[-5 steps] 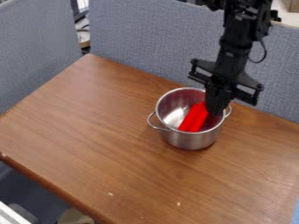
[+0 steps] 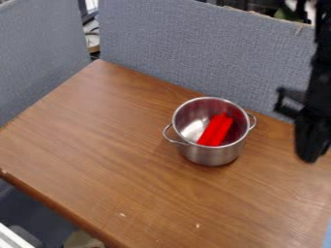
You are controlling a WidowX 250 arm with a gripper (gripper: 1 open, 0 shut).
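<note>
A steel pot with two side handles stands right of the middle of the wooden table. A red object lies inside it. The dark gripper is at the right edge of the view, blurred and partly cut off, above and right of the pot and apart from it. Whether its fingers are open or shut cannot be told.
Grey padded walls stand along the back and left. The table's left and front parts are clear. Some items lie off the table at the lower left corner.
The gripper has moved from over the pot off to the right, partly out of view. The red object remains inside the pot.
</note>
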